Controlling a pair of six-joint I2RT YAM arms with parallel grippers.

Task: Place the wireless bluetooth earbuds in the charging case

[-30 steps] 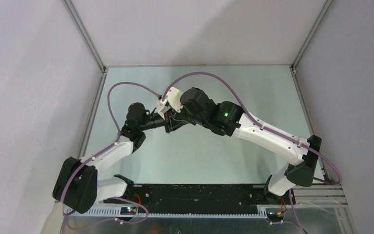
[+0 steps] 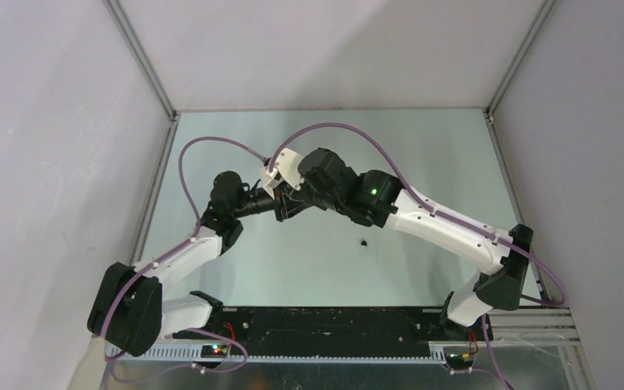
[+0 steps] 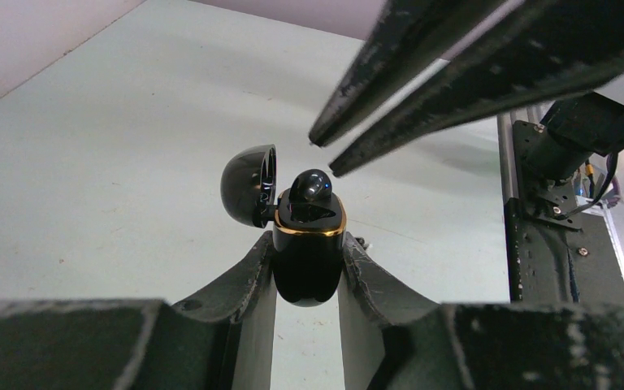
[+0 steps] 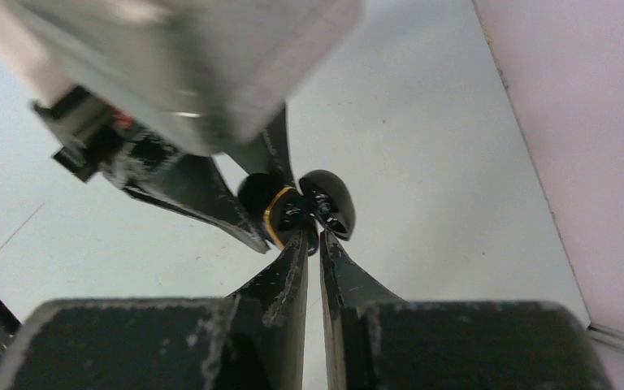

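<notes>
The open black charging case (image 3: 305, 260) with a gold band is held upright by my left gripper, shut on it. Its lid (image 3: 244, 187) is raised, and one dark glossy earbud (image 3: 313, 185) shows in its top. My right gripper's black fingers (image 3: 431, 114) hang just above and beside the case. In the right wrist view my right gripper is shut at the case's edge; what lies between its fingertips is hidden. In the top view both grippers meet near the centre, hiding the case.
A small dark object (image 2: 364, 242) lies on the white table below the right arm, apparently an earbud. The table is otherwise clear, bounded by walls and a dark front rail (image 2: 325, 325).
The small dark object now shows on the table, absent from the earlier top views. The right arm has shifted very slightly; the left arm is unmoved.
</notes>
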